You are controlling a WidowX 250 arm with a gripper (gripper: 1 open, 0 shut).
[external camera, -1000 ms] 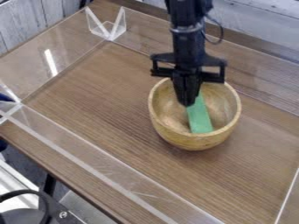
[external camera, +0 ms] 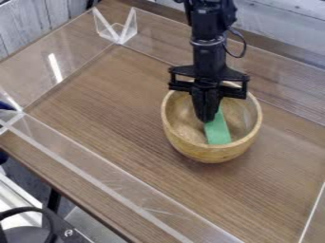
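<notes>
A wooden bowl sits right of the middle of the wooden table, with a flat green object lying inside it. My black gripper reaches down from the top of the view into the bowl, its tips over the upper left end of the green object. The gripper appears shut; whether anything is between its tips is hidden.
The table is clear to the left, front and right of the bowl. A small clear plastic V-shaped piece stands at the back left. Black cables show beyond the table edge at the lower left.
Over the last second my gripper has shifted slightly and more of its body shows above the bowl. The bowl and green object are nearly where they were.
</notes>
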